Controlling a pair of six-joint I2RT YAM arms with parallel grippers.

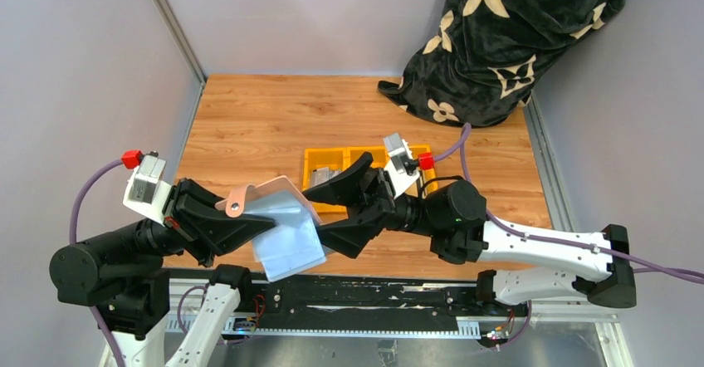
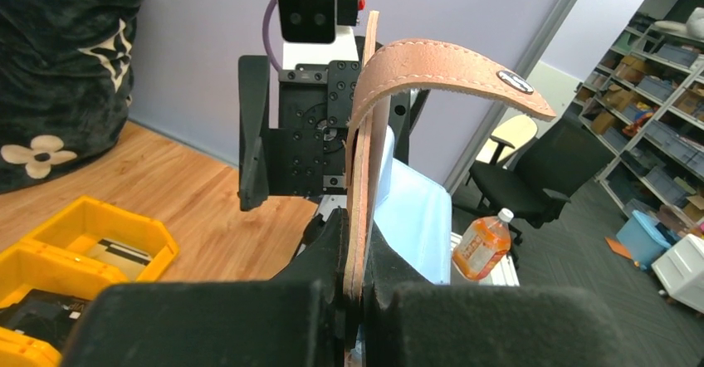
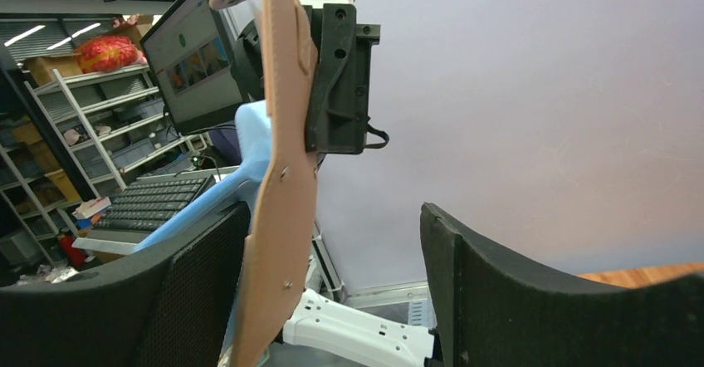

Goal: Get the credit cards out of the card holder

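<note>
A tan leather card holder [image 1: 274, 188] with pale blue sleeves [image 1: 292, 238] hangs in the air, its strap [image 2: 448, 66] curling out to one side in the left wrist view. My left gripper is shut on it. At the holder's right edge stands my right gripper [image 1: 332, 209], fingers wide open. Seen from the right wrist, the tan cover [image 3: 286, 184] and blue sleeves [image 3: 224, 188] reach in beside the left-hand finger [image 3: 178, 292], while the other finger [image 3: 498, 300] is well apart from them. No card can be made out in the holder.
On the wooden table [image 1: 290, 110] lies a yellow tray [image 1: 328, 154] with compartments, partly under the right gripper; it holds a grey item [image 1: 322, 176]. A dark patterned cushion [image 1: 515, 43] fills the back right corner. The table's back left is bare.
</note>
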